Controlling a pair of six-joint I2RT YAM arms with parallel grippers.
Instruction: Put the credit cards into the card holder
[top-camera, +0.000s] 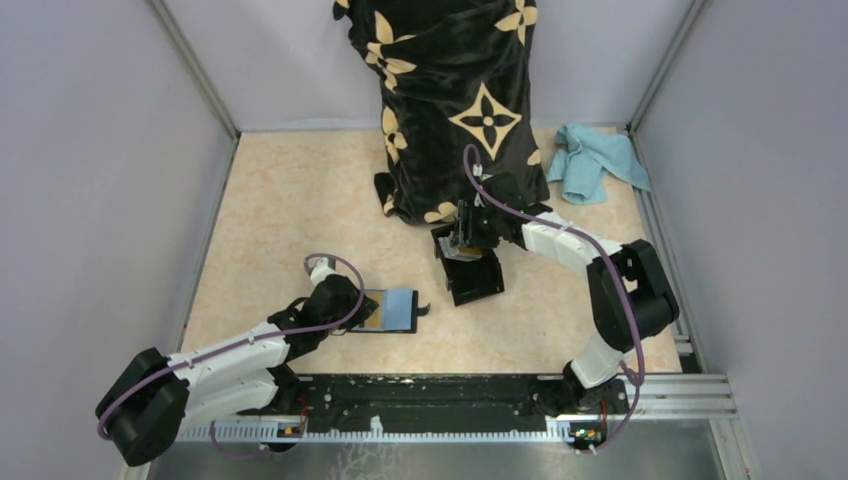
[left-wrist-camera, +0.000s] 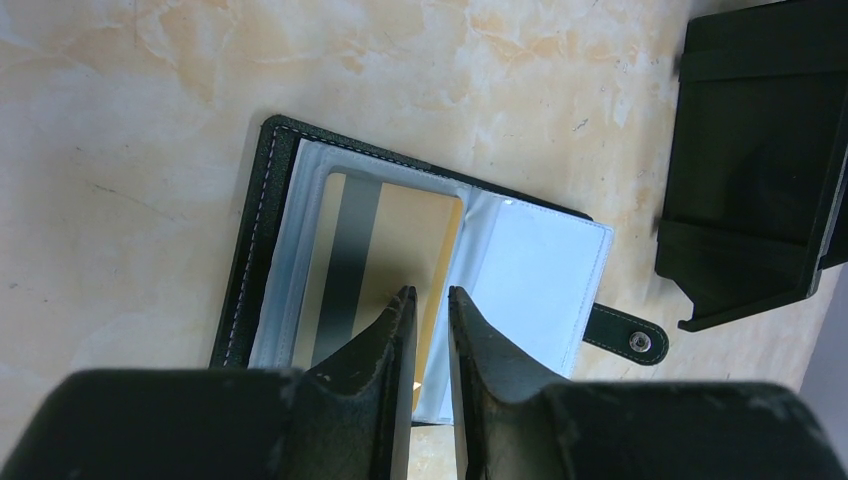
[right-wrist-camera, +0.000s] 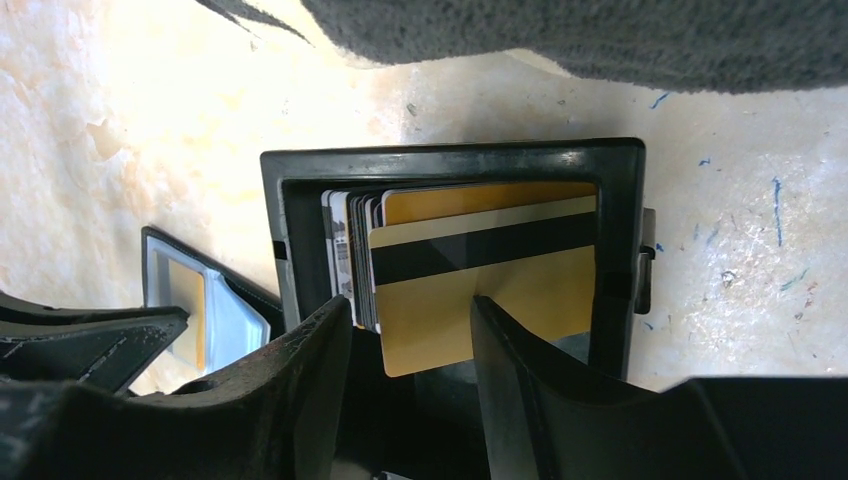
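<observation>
The card holder (left-wrist-camera: 530, 270) lies spread on the table with its clear pocket pages facing up. A gold card with a dark stripe (left-wrist-camera: 350, 270) rests in its left pocket. Above that card's right edge, my left gripper is open by a narrow gap with nothing held in it. In the right wrist view, several cards stand in the black box (right-wrist-camera: 450, 160); a gold, dark-striped card (right-wrist-camera: 430, 305) leans at the front. My right gripper is over the box, its fingers parted and holding nothing, the front card's left part showing between them.
A black patterned blanket (top-camera: 440, 100) hangs down close behind the box. At the back right lies a blue cloth (top-camera: 595, 165). The holder's snap strap (left-wrist-camera: 625, 335) sticks out on its right. The table's left rear is clear.
</observation>
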